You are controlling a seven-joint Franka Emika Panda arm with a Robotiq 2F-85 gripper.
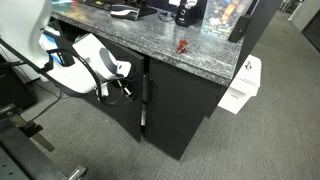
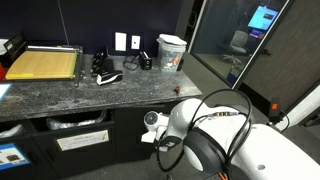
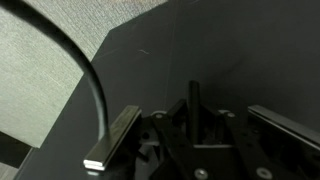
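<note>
The dark cabinet door (image 1: pixel 118 108) under the counter stands slightly ajar, its free edge apart from the neighbouring panel (image 1: pixel 180 115). At that door, low in front of the cabinet, is my gripper (image 1: pixel 130 92). In the wrist view my gripper appears shut on a thin dark upright bar, the door handle (image 3: pixel 193 97); dim light hides the exact contact. The black door face fills most of that view.
Above the arm runs the granite counter (image 1: pixel 170 50) with a small red item (image 1: pixel 182 46) near its edge. A white box (image 1: pixel 241 84) stands on the floor past the cabinet's end. Open grey floor (image 1: pixel 245 140) lies in front.
</note>
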